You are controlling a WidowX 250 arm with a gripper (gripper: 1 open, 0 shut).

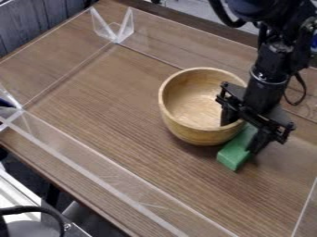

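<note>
A wooden bowl [188, 102] stands right of the table's middle. My black gripper [254, 120] hangs over its right side, its lower part down on a green block [233, 155] that lies on the table just outside the bowl's lower right. The gripper looks shut on the green block, though the fingers partly hide it and the exact contact is hard to see.
The wooden table [99, 120] is clear to the left and front. Clear plastic pieces [114, 28] stand at the back left edge and along the left front, where dark cables lie beyond the edge.
</note>
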